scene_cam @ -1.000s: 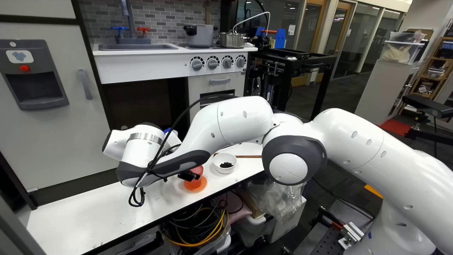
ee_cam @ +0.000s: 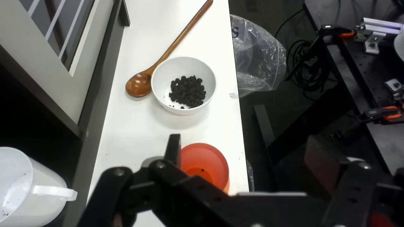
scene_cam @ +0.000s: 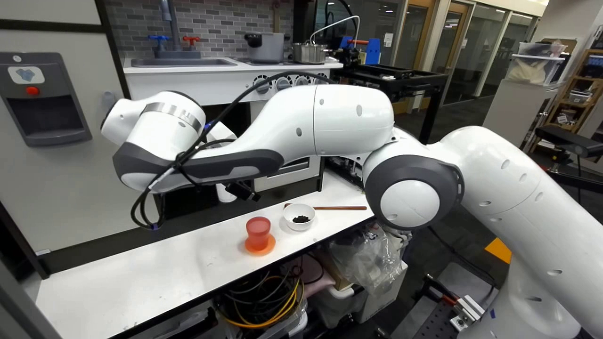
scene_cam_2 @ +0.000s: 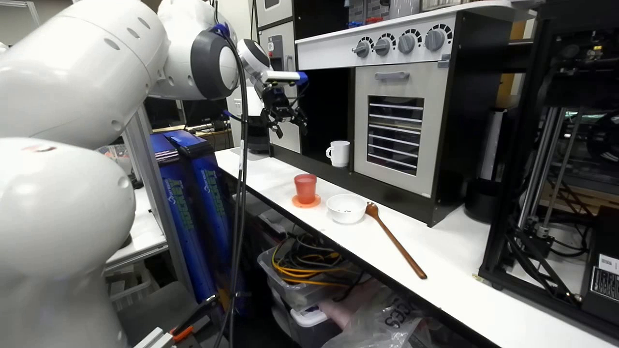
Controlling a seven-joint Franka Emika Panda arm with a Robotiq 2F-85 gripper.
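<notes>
A red cup [scene_cam_2: 305, 188] stands upright on an orange coaster [scene_cam_2: 313, 203] on the white counter [scene_cam: 169, 265]. Beside it sits a white bowl [ee_cam: 163, 81] holding a pile of small dark pieces [ee_cam: 188, 90]. A wooden spoon [ee_cam: 139, 84] lies with its head against or close to the bowl; its handle points away from the cup. Well above the counter hangs my gripper [scene_cam_2: 291, 130], open, its fingers apart and nothing between them. In the wrist view, one finger [ee_cam: 173, 149] partly covers the red cup.
A white mug [scene_cam_2: 340, 153] stands at the opening beside the toy oven [scene_cam_2: 394, 130]. Behind the counter rises the toy kitchen. The counter's front edge drops off to bins and cables [scene_cam_2: 302, 264]. The counter's left end in exterior view 1 is clear.
My arm has risen away from the counter, and its wrist has shifted left in exterior view 1. The red cup, partly covered by the gripper before, shows fully there now and remains on its coaster.
</notes>
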